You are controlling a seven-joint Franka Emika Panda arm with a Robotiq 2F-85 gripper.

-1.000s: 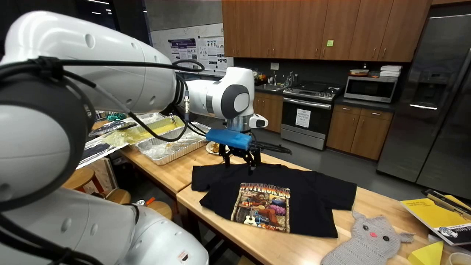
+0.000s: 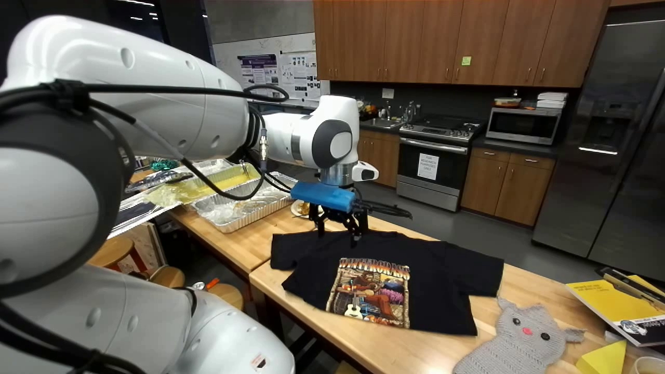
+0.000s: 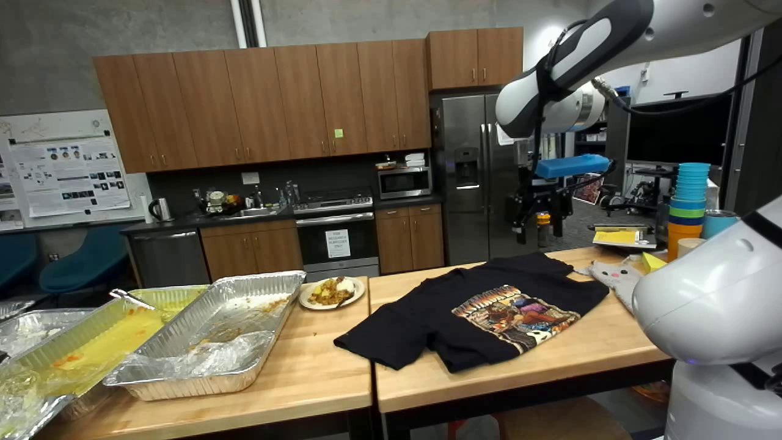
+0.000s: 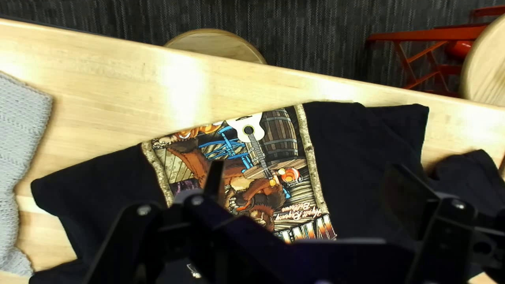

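A black T-shirt [image 2: 430, 274] with a colourful printed picture lies spread on the wooden table, one of its sleeves [image 3: 385, 337] pointing toward the seam between the tables. Above the shirt hangs my gripper [image 2: 338, 231], fingers open, nothing between its fingers. In exterior view 2 the gripper [image 3: 540, 227] stands clear of the cloth. From the wrist view, the shirt's print [image 4: 236, 165] shows below, partly covered by the dark fingers [image 4: 215, 182]. The shirt's collar is hidden behind the gripper there.
Beside the shirt lies a grey knitted animal [image 2: 520, 336], with a yellow book [image 2: 617, 305] behind it. A plate of food [image 3: 332, 293] and foil trays [image 3: 212, 337] occupy the neighbouring table. Stacked cups [image 3: 687, 209] stand at the far right. Bare wood [image 4: 109, 80] runs along one table edge.
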